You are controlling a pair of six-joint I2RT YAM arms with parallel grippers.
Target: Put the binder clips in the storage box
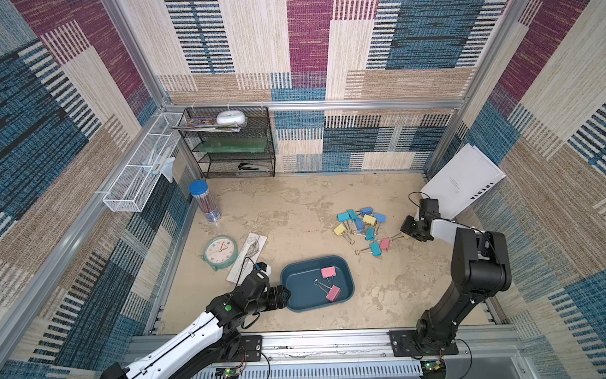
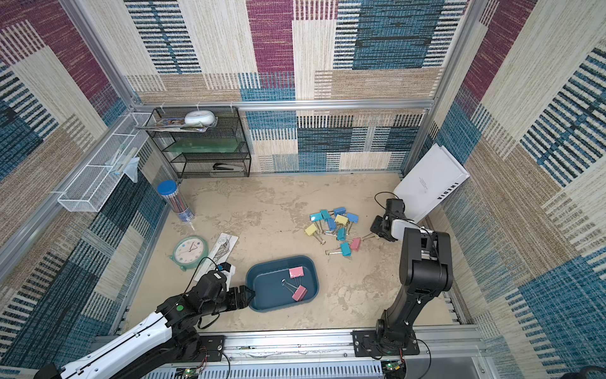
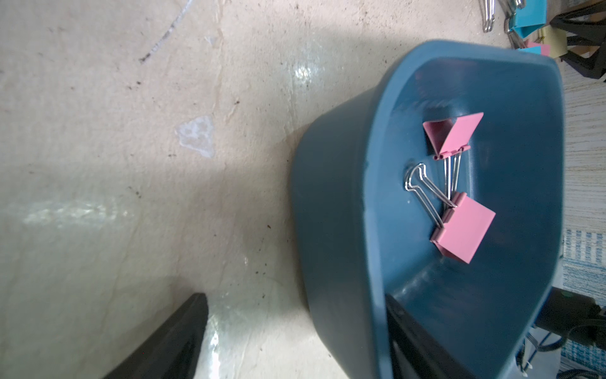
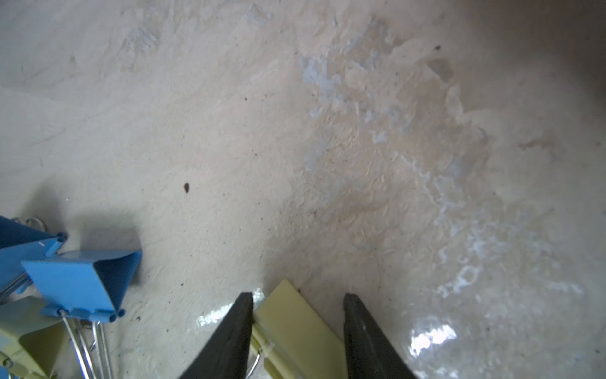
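Observation:
The storage box [image 1: 303,305] is a dark blue tray at the front centre, with two pink binder clips [image 3: 466,227] inside. My left gripper [image 1: 288,297] stands open at its left wall, one finger over the rim inside the box, the other outside. A pile of blue, teal, yellow and pink binder clips [image 1: 358,223] lies right of centre. At the pile's right side, my right gripper is part open, low over the table. Between its fingers is a yellow binder clip [image 4: 300,338], close to both; a firm grip does not show.
Beside the right gripper a white binder [image 1: 464,183] leans on the wall. The clock [image 1: 221,251] and a pale strip [image 1: 247,257] lie left of the box, with a blue-lidded jar [image 1: 203,199] behind. Table between box and pile is clear.

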